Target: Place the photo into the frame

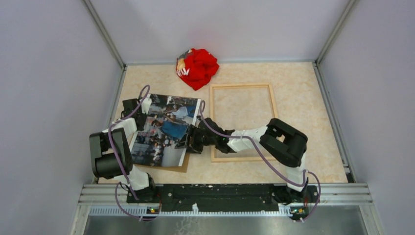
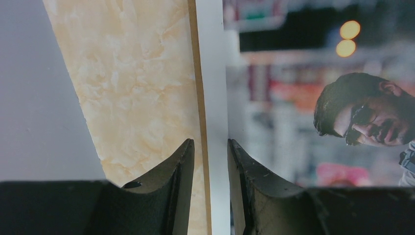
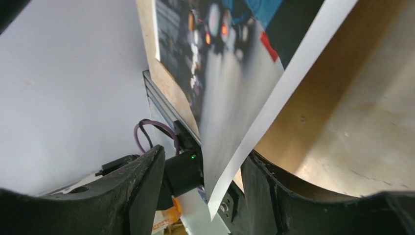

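Note:
The photo [image 1: 166,129], a crowd print with a white border, lies on a brown board [image 1: 178,169] at the table's left. My left gripper is at the photo's left edge, its fingers a little apart over its white border. My right gripper is at the photo's lower right, part open, with the raised, bent white-edged side of the photo [image 3: 230,107] between its fingers; whether they touch it is unclear. The light wooden frame [image 1: 269,95] lies at the centre right, partly under my right arm.
A red cloth with a print [image 1: 198,68] is bunched at the back centre. The table [image 1: 313,98] is clear on the right. Walls border the left, back and right.

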